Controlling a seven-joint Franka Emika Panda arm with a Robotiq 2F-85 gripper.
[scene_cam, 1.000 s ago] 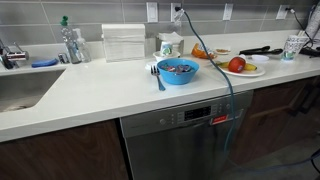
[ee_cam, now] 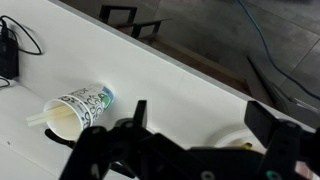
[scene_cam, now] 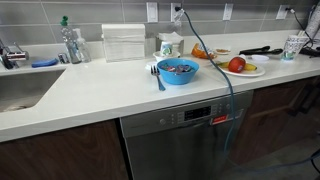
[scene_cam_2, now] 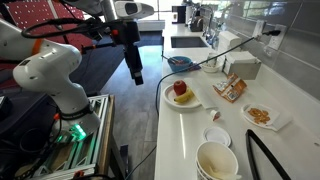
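My gripper is open, its two fingers wide apart and nothing between them in the wrist view. In exterior view 2 it hangs over the floor side of the counter's front edge, apart from everything on top. A red apple and a yellow banana share a white plate. A blue bowl filled with small things, hard to make out, stands left of that plate in exterior view 1. Beside the bowl lies a fork. The patterned cup holds pale sticks.
Toward the wall are a plate of orange-brown food and an orange packet. A white container stands near a dark utensil. A blue cable crosses the counter edge. The sink is far left; bare counter separates it from the bowl.
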